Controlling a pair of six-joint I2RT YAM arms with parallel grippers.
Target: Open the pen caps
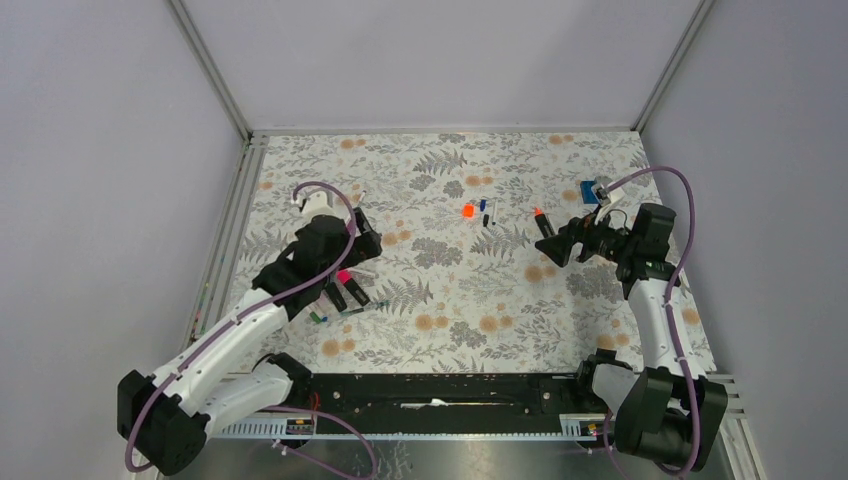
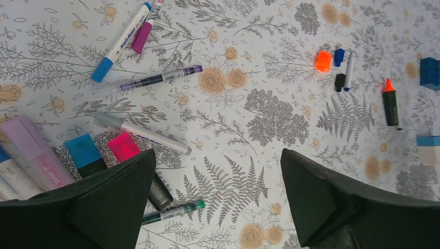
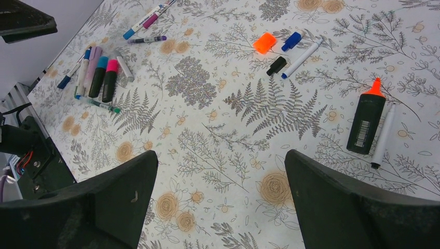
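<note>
My left gripper is open, empty, above a cluster of capped pens and markers: pink highlighter (image 2: pixel 124 147), cyan highlighter (image 2: pixel 82 152), lilac highlighter (image 2: pixel 36 150), grey pen (image 2: pixel 142 134), green pen (image 2: pixel 176 211), purple pen (image 2: pixel 163 78), blue marker (image 2: pixel 123 38) and magenta marker (image 2: pixel 146 28). My right gripper is open, empty, near an uncapped orange highlighter (image 3: pixel 366 124) with a white pen (image 3: pixel 384 137) beside it. In the middle lie an orange cap (image 3: pixel 264 42), blue cap (image 3: pixel 292 40), black cap (image 3: pixel 276 66) and another white pen (image 3: pixel 302 58).
Blue blocks (image 2: pixel 429 72) stand at the table's right side, near the right arm. The patterned table top (image 1: pixel 440 310) is otherwise clear between the cluster and the right-hand pens.
</note>
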